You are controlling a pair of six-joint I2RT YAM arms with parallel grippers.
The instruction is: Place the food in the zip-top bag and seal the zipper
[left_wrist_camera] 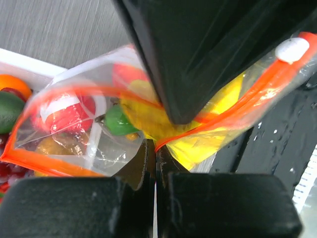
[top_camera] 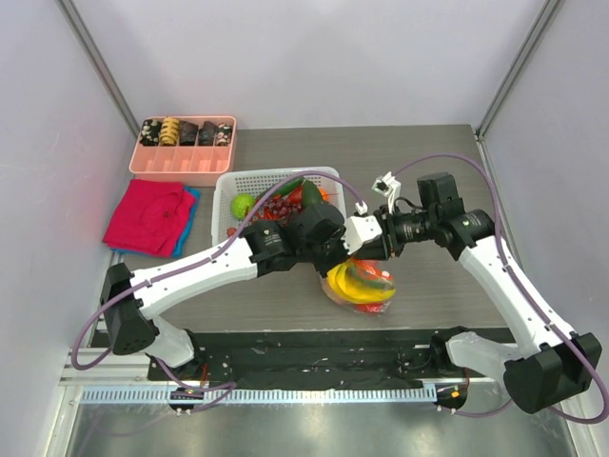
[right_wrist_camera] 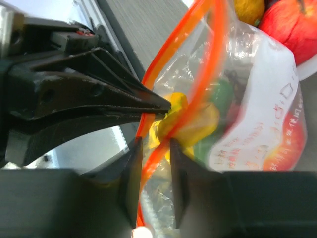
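Note:
A clear zip bag (top_camera: 362, 286) with orange zipper edges holds yellow, red and green play food below both grippers. In the left wrist view my left gripper is shut on the bag's orange zipper edge (left_wrist_camera: 64, 163). My right gripper is part open in the right wrist view, its blurred fingers around an orange zipper strip. The left gripper's black fingers reach in from the left there, at the other strip. In the top view the two wrists meet above the bag and partly hide it.
A white basket (top_camera: 228, 186) of fruit and vegetables stands behind the left arm. A pink compartment tray (top_camera: 181, 164) and folded red cloths (top_camera: 143, 214) lie at the left. The back right of the grey table (top_camera: 409, 143) is clear.

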